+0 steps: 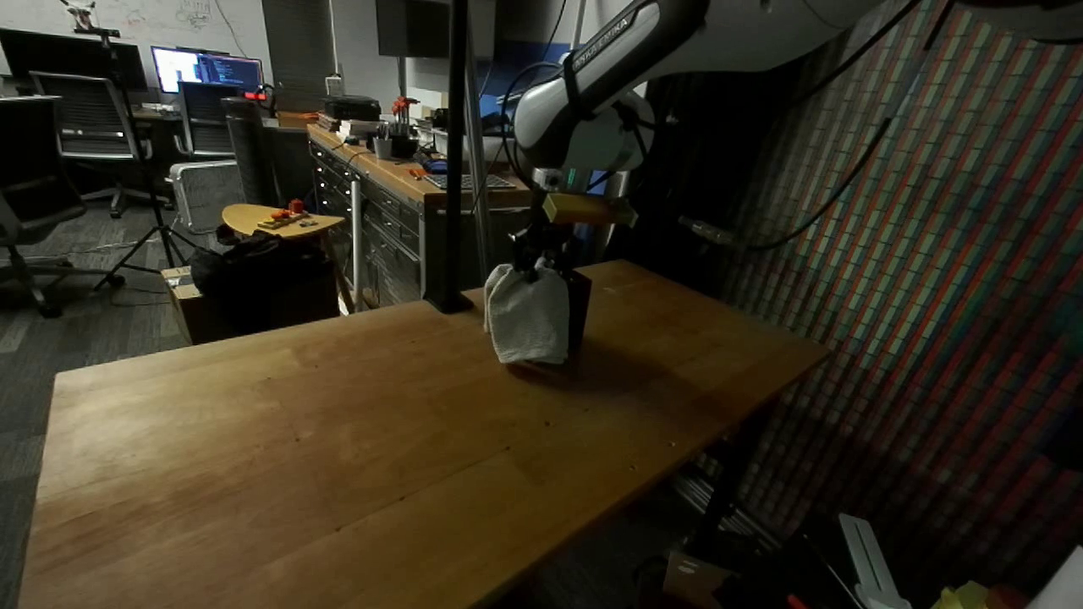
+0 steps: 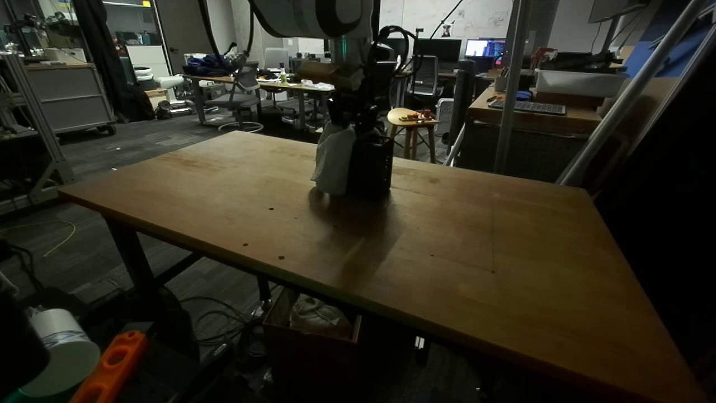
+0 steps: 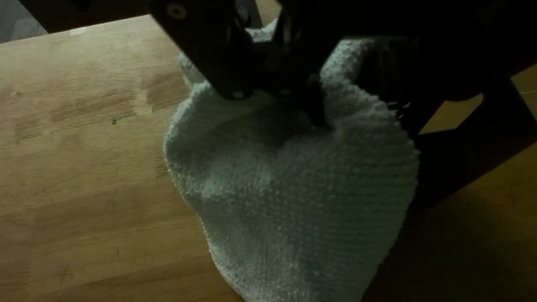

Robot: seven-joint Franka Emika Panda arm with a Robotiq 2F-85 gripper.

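A white knitted cloth (image 1: 530, 316) hangs from my gripper (image 1: 538, 269), which is shut on its upper part. In the wrist view the cloth (image 3: 307, 201) bulges out below the dark fingers (image 3: 316, 103) and covers much of the picture. Right behind the cloth stands a black box-like holder (image 2: 371, 164) on the wooden table. The cloth (image 2: 333, 158) drapes down the holder's side, its lower edge close to the tabletop. Whether any of the cloth lies inside the holder is hidden.
The wooden table (image 1: 305, 447) is otherwise bare, with wide free room on all sides of the holder. A black upright post (image 1: 457, 203) rises at the table's back edge, left of the gripper in exterior view 1.
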